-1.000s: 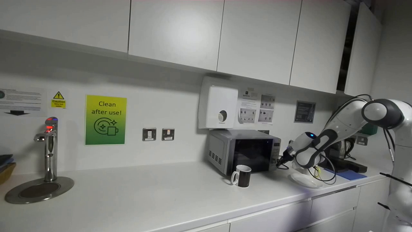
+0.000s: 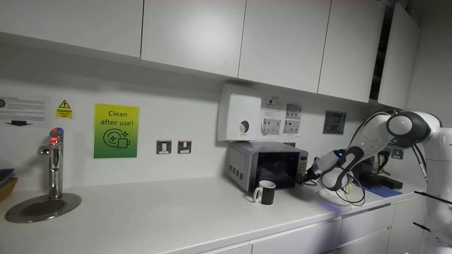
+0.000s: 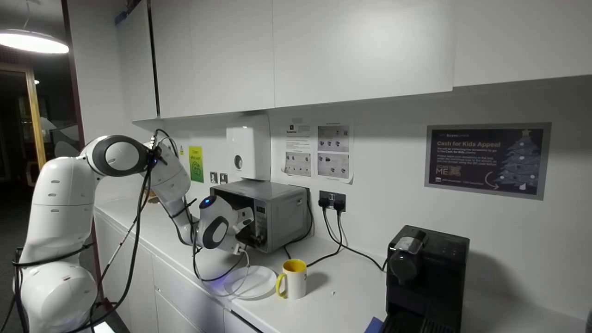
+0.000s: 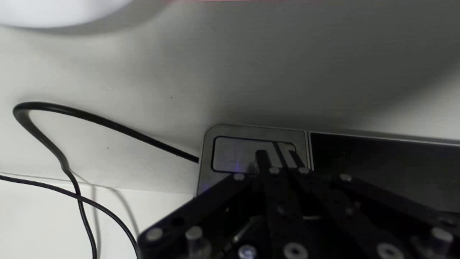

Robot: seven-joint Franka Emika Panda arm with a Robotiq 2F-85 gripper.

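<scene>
A silver-grey microwave [image 2: 271, 146] with a dark door stands against the wall, its door closed. At the lower part of its control panel [image 3: 261, 219] is my gripper [image 2: 302, 179], pointing at its front face. Seen from the wrist, the shut gripper has its dark fingertips close together, in front of a rectangular button [image 4: 235, 154] beside the dark door [image 4: 388, 168]. Nothing shows between the fingers. Whether the tips touch the button cannot be told.
A black mug with a white handle [image 2: 267, 195] stands before the microwave. On the near side are a white plate [image 3: 258, 282], a white mug with yellow inside [image 3: 297, 281] and a black coffee machine [image 3: 427, 277]. Cables [image 4: 82, 113] lie beside the microwave. The counter [image 2: 161, 211] towards the tap is clear.
My gripper has moved left, closer to the lower front of the microwave's control panel. The arm has reached further with it. The microwave and black mug have not moved.
</scene>
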